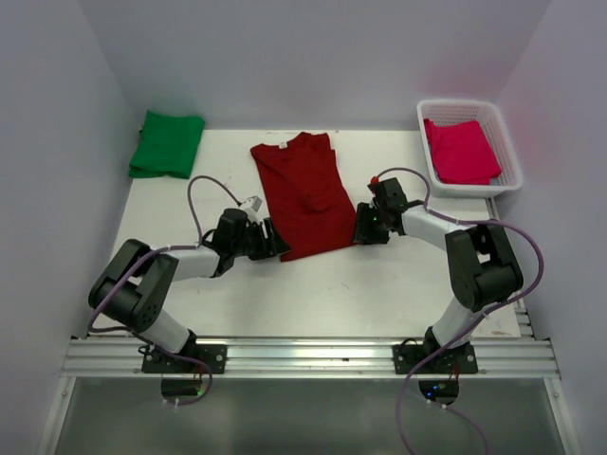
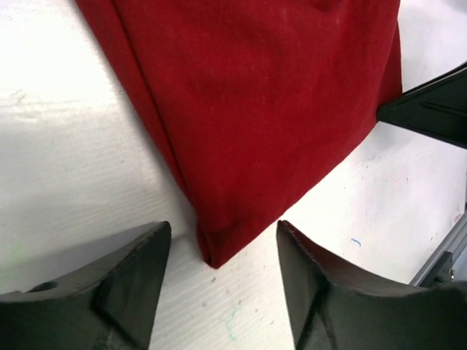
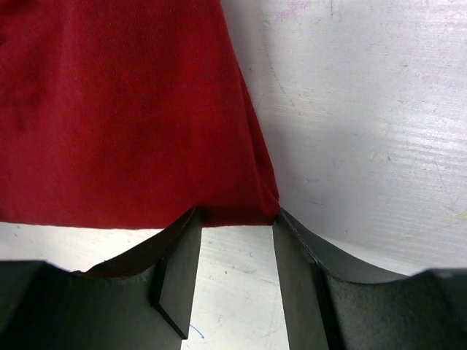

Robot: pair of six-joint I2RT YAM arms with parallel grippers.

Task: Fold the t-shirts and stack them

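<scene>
A dark red t-shirt (image 1: 303,190) lies part folded on the white table. My left gripper (image 1: 271,245) is at its lower left corner; in the left wrist view the fingers stand part open on either side of the corner (image 2: 222,233). My right gripper (image 1: 366,229) is at the lower right corner; in the right wrist view its fingertips (image 3: 283,224) are at the hem, with red cloth between the fingers.
A folded green shirt (image 1: 166,142) lies at the back left. A white basket (image 1: 503,142) with a red cloth (image 1: 460,152) stands at the back right. The front of the table is clear.
</scene>
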